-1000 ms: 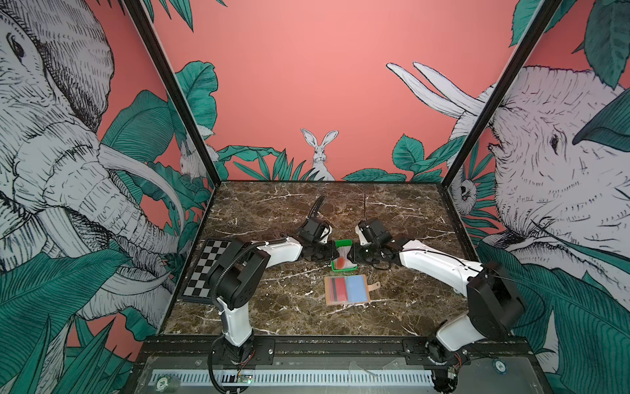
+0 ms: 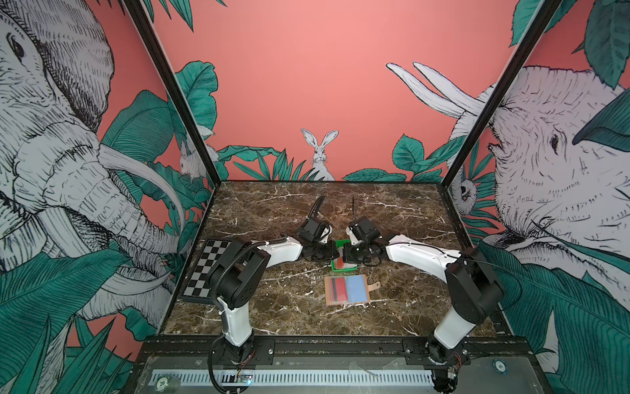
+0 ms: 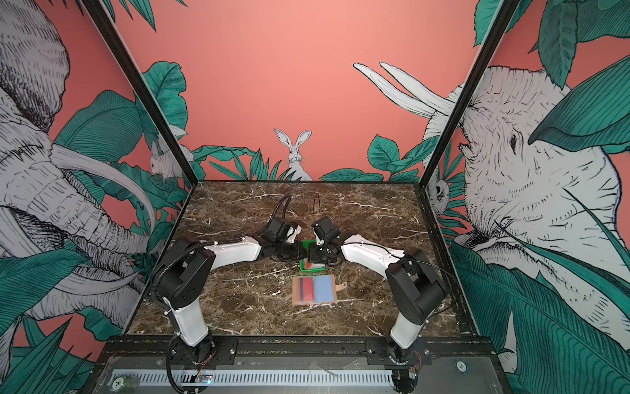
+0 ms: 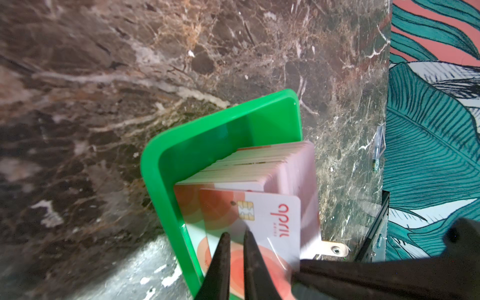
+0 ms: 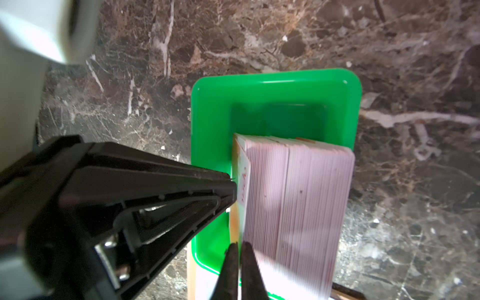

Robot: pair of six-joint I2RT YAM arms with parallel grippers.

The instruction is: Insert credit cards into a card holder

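A green tray holds a thick stack of cards standing on edge; a red-and-white card faces out at its left end. My left gripper is at the tray's left side, low against the cards; whether its fingers are open is hard to tell. My right gripper reaches in over the tray from the right, its tip by the stack, shut. The open card holder, tan with red and blue sleeves, lies on the table just in front of the tray.
A black-and-white checkered board lies at the table's left edge, under my left arm. The marble table is bare at the back and at the front right.
My right arm has moved leftward, bringing its gripper over the tray to the card stack. My left arm looks unchanged in the top left view.
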